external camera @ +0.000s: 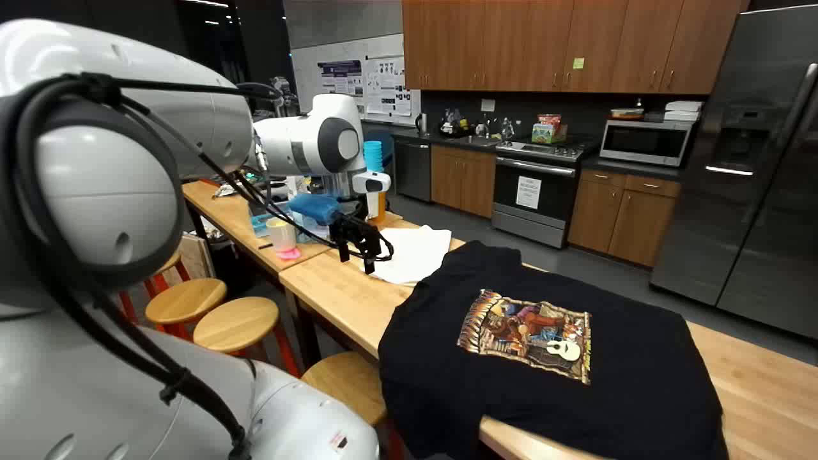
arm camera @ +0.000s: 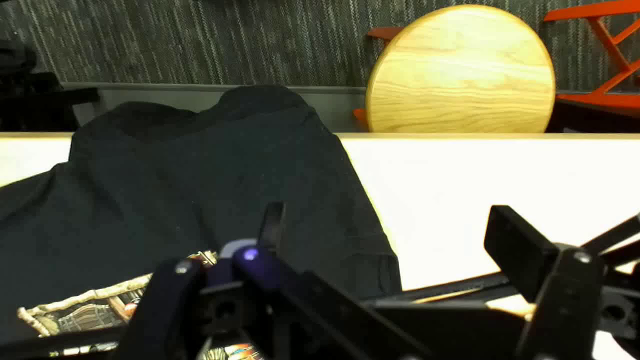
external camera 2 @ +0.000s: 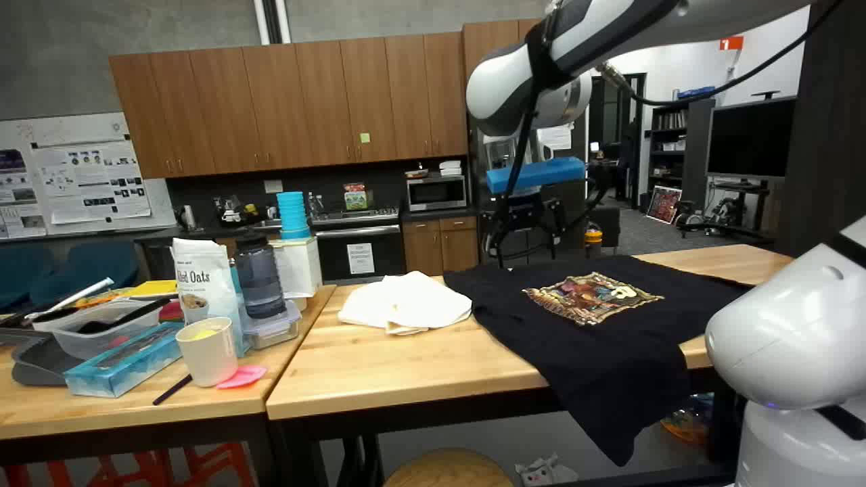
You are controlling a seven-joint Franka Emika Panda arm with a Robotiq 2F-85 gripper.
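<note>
A black T-shirt (external camera: 429,337) lies spread on the wooden table, with a colourful printed picture (external camera 2: 594,297) facing up. Part of it hangs over the table's edge near the stools. My gripper is open above the tabletop, its fingers wide apart and nothing between them. One finger (arm camera: 273,225) is over the black cloth in the wrist view, while the other finger (arm camera: 519,249) is over bare wood past the shirt's edge. A folded white cloth (external camera 2: 408,303) rests on the table beside the shirt. The gripper's body hides part of the print in the wrist view.
Several stools, one with a round seat (arm camera: 460,72), stand along the table's edge. A second table holds a white cup (external camera 2: 208,350), an oats bag (external camera 2: 203,284) and other containers. Bare tabletop (external camera 2: 398,372) shows in front of the white cloth.
</note>
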